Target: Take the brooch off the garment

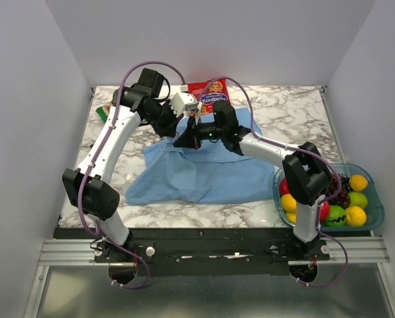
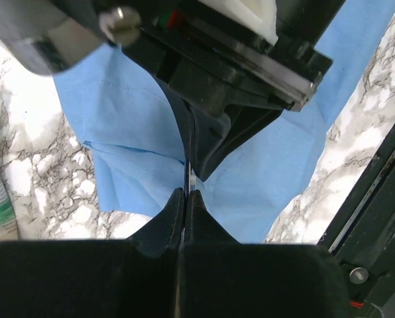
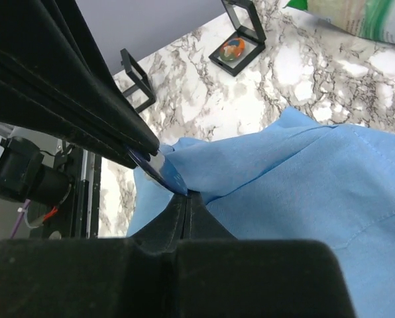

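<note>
The light blue garment (image 1: 184, 179) lies spread over the table, with a raised fold between my grippers. My left gripper is shut at this fold. Opposite it, almost tip to tip, my right gripper is shut as well, with nothing visible held. By the left fingertips (image 3: 143, 151) in the right wrist view is a small shiny bluish piece (image 3: 163, 173) reaching toward the right tips. Whether it is the brooch or pinched cloth, I cannot tell. From above, the arms hide most of this spot.
An open black case (image 3: 232, 54) with a round coloured piece inside stands on the marble table. A red sweets bag (image 1: 207, 91) lies at the back. The fruit basket (image 1: 376, 215) stands at the right edge.
</note>
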